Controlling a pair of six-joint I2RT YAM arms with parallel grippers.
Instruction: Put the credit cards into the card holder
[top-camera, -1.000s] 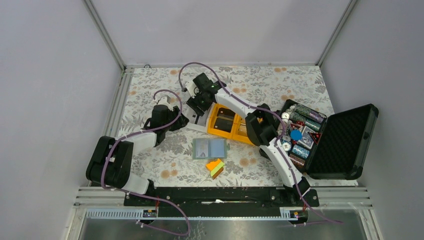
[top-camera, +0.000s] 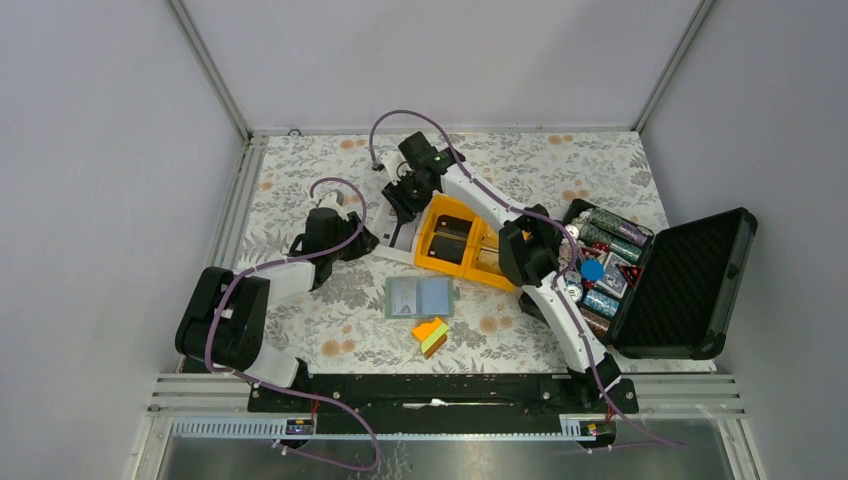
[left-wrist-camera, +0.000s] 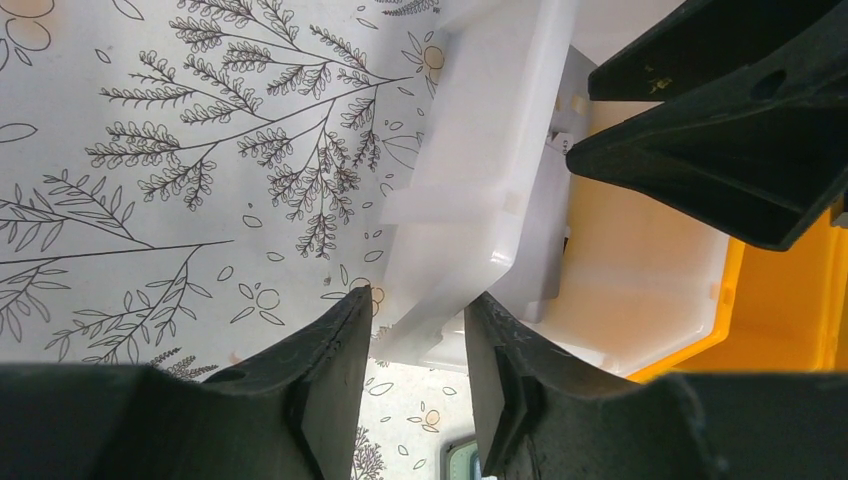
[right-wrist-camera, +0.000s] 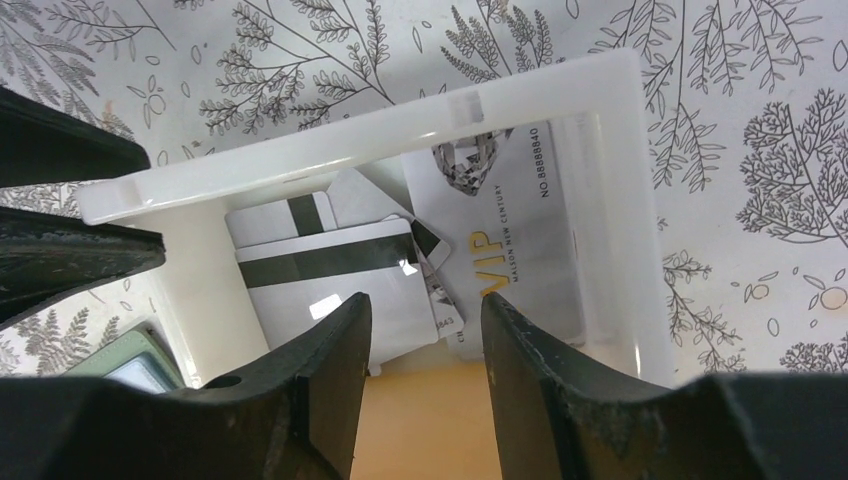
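Several cards, a striped white card (right-wrist-camera: 335, 290) and a grey VIP card (right-wrist-camera: 520, 230) among them, lie in a white translucent tray (right-wrist-camera: 625, 220) beside an orange organiser (top-camera: 466, 266). My right gripper hovers over this tray, fingertips parted, nothing visible between them. My left gripper is at the tray's outer left corner, fingers part open around that corner; whether they touch it is unclear. Below the organiser in the top view lies a clear-sleeved card holder (top-camera: 421, 298).
An open black case (top-camera: 681, 280) full of containers occupies the right side. An orange, green and brown block (top-camera: 433, 336) lies near the front edge. Patterned cloth is clear at the back right and front left.
My right gripper has moved a little toward the back and right over the tray. The left arm has barely moved.
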